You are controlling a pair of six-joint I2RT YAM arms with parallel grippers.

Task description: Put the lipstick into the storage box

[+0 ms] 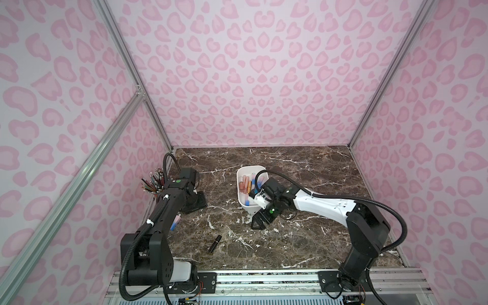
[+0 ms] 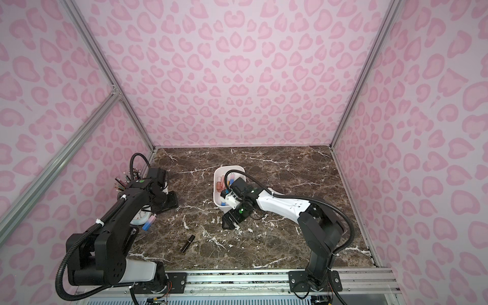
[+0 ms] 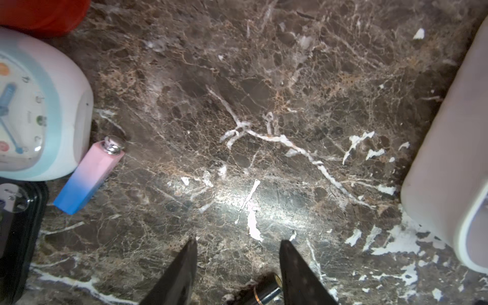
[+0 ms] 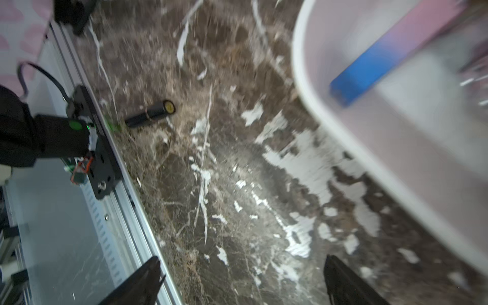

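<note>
A black lipstick tube (image 1: 215,243) lies on the table toward the front edge, and its gold-ringed end (image 3: 268,290) shows between and below my left fingertips. A pink-and-blue lipstick tube (image 3: 89,175) rests beside the clock. The white storage box (image 1: 238,190) stands mid-table with several tubes inside, one of them blue and pink (image 4: 386,53). My left gripper is open and empty above the table, left of the box. My right gripper, also open with nothing between its fingers, hovers just in front of the box, its arm hiding part of it.
A white alarm clock (image 3: 76,101), a red object (image 3: 45,15) and a black case (image 3: 30,228) crowd the left side. Brushes (image 1: 152,182) stand behind the left arm. Between clock and box the table is bare, as it is at the back right.
</note>
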